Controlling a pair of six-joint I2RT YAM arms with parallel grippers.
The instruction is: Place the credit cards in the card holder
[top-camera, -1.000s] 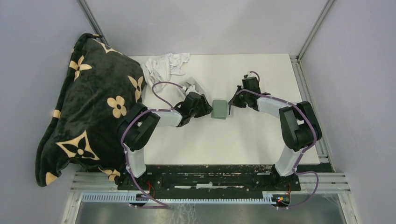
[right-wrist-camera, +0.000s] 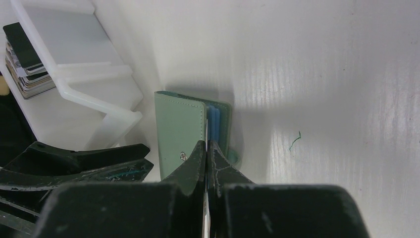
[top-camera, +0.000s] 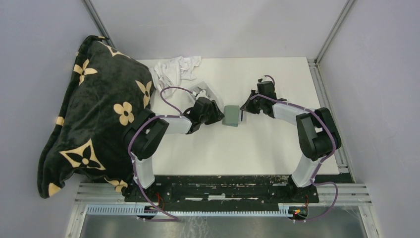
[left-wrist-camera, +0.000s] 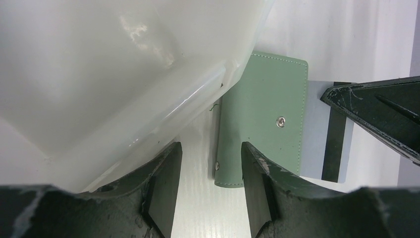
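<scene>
The green card holder lies on the table between my grippers. A silver card with a black stripe sticks out of its right side, and blue cards show inside it. My right gripper is shut on the thin silver card at the holder's open edge. My left gripper stands part open just left of the holder, with nothing held, its right finger over the holder's lower left part.
A white plastic tray behind my left gripper holds a stack of cards. A white cloth lies at the back left, a dark patterned cushion along the left. The back right of the table is clear.
The holder and the silver card have shifted slightly left, along with my right gripper's tips. My left gripper has barely moved.
</scene>
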